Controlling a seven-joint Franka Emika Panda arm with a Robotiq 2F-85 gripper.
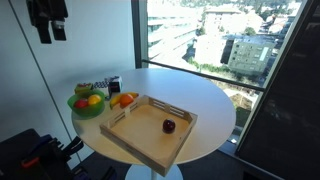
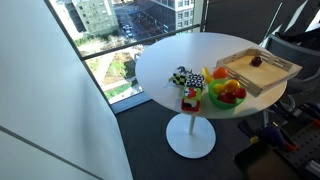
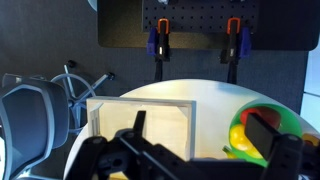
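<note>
High at the left of exterior view 1, my gripper hangs above the table, open, its fingers apart with nothing between them. The wrist view also shows the gripper with its fingers wide apart. A light wooden tray lies on the round white table. Inside it sits a dark red, round item, small and hard to identify. Left of the tray, a green bowl holds several red, orange and yellow fruits. An orange fruit and something yellow lie between bowl and tray.
A black-and-white checkered item and a red-and-yellow item stand near the bowl. Bare space covers the far part of the table. A grey chair stands beside it.
</note>
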